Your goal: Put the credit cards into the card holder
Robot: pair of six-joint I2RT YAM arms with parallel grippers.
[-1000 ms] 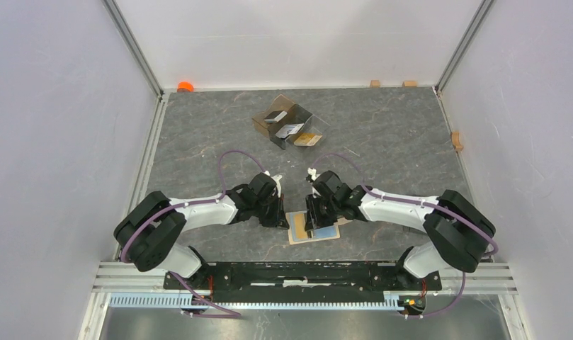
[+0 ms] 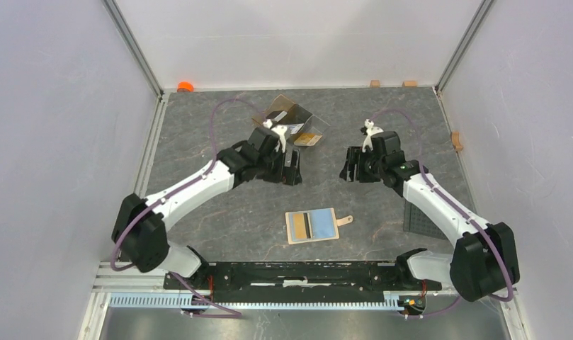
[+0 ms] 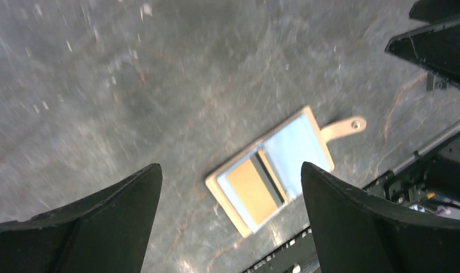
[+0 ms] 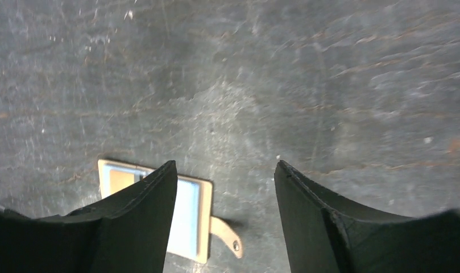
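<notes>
The card holder (image 2: 333, 234) lies flat and spread on the table, its tan tab (image 2: 345, 220) to the right. A gold card (image 3: 251, 190) and a dark card (image 3: 268, 178) show in its left half; a pale blue panel (image 3: 299, 153) fills the other half. My left gripper (image 2: 292, 172) is open above the table behind the holder, nothing between its fingers. Farther right, my right gripper (image 2: 350, 168) hangs above bare table with its fingers (image 4: 142, 219) apart and empty. More cards, one of them gold (image 2: 309, 139), lie in a divided box (image 2: 316, 125).
The box stands at the back middle, partly behind my left gripper. A dark grid mat (image 2: 423, 221) lies at right, partly under the right arm. An orange object (image 2: 185, 86) sits at the back left corner. Bare table surrounds the holder.
Both arms have drawn back from the card holder, the left toward the box and the right rearward and rightward. The left fingers have spread; the holder has stayed in place, now uncovered.
</notes>
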